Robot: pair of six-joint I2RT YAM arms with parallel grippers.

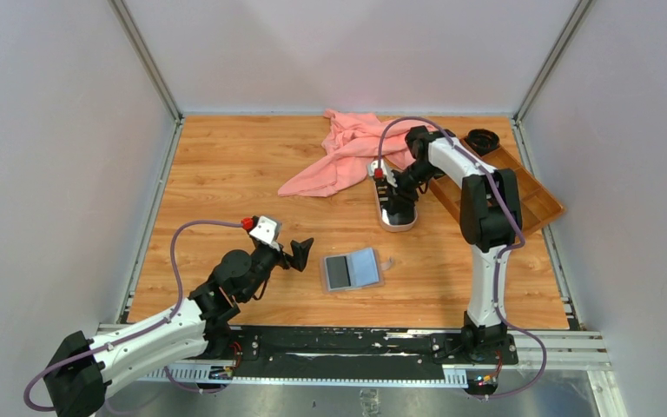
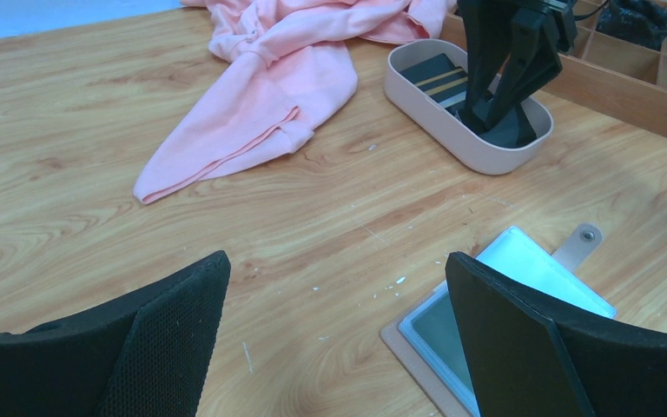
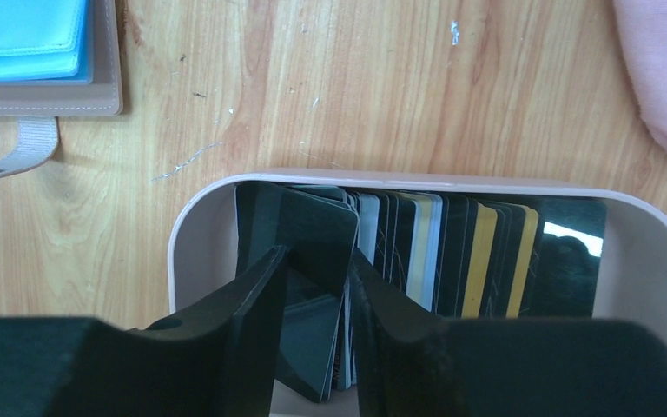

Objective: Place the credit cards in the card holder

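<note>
Dark credit cards (image 3: 317,226) stand and lean in a row inside a pale oval box (image 3: 452,181). My right gripper reaches into one end of that box, its fingers partly apart. A dark leaning card shows between its fingers, with a gap still visible around it. Open on the table nearer the front lies the card holder (image 1: 353,269), one side dark and the other light blue; its snap strap (image 2: 578,246) sticks out. My left gripper is open and empty, above the table left of the holder.
A pink cloth (image 1: 347,155) lies crumpled behind the box, near the back. To the right stands a wooden compartment tray (image 1: 534,195) with a black item (image 1: 483,141) in it. The table's left and front right are clear.
</note>
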